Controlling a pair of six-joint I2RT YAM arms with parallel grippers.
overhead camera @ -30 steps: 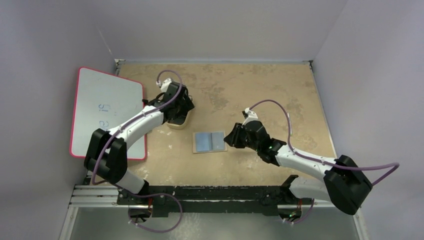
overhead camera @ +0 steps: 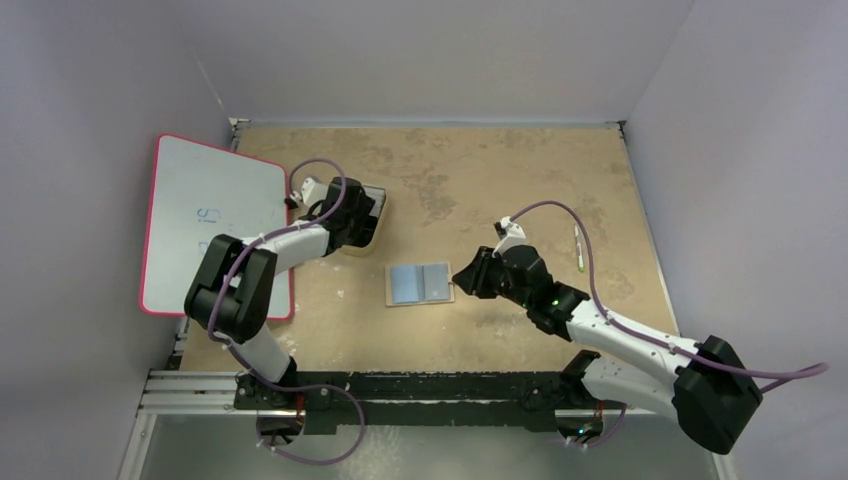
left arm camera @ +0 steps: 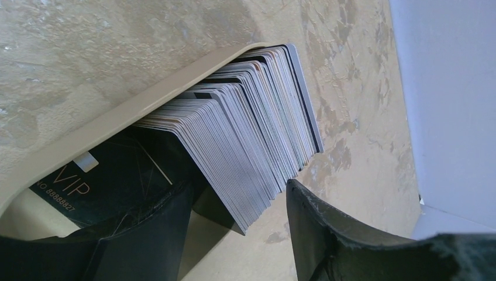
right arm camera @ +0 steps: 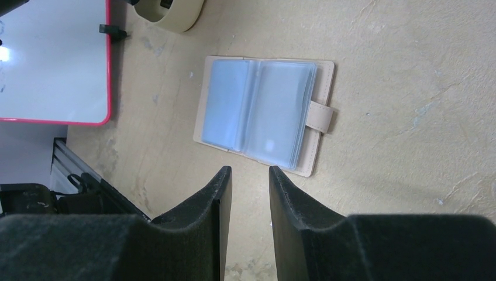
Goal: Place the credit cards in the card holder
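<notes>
The card holder (overhead camera: 420, 284) lies spread on the table, its clear sleeves facing up; in the right wrist view the holder (right arm camera: 278, 111) shows a strap on its right side. A leaning row of cards (left arm camera: 240, 129) fills one end of the beige box (left arm camera: 105, 123), and a black VIP card (left arm camera: 88, 187) lies flat in the other end. Over this box my left gripper is open, its fingers apart with nothing between them. My right gripper stands part open and empty, near the holder's right edge.
A whiteboard with a pink rim (overhead camera: 215, 225) lies at the left, close to the box. A pen (overhead camera: 579, 248) rests far right. Clear table lies behind the holder and to its right.
My left gripper has moved left and slightly toward the front over the box, uncovering cards at its right. The right arm has shifted slightly to the right.
</notes>
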